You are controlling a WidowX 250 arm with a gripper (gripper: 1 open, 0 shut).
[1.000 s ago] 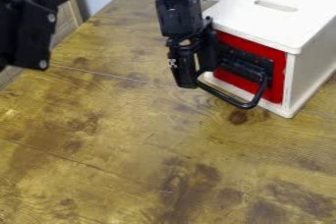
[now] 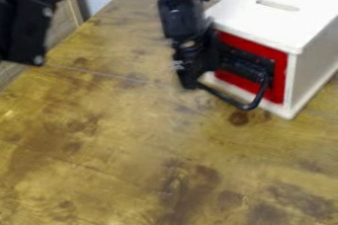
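My black gripper (image 2: 189, 63) hangs in the upper middle, at the left front of a white box (image 2: 282, 15) with a red front panel (image 2: 276, 94). A black framed piece (image 2: 248, 64) sits in the red front, with a black bar looping down and forward from it toward my gripper. The gripper is blurred and dark, so whether it is open or shut, or holds the bar, I cannot tell.
The wooden table (image 2: 119, 160) is bare across the left and the foreground. A pale wall stands behind the box, and a panel edge shows at the far left.
The gripper and arm have shifted slightly and now look blurred, with the upper part of the arm a little lower at left. The box looks unchanged.
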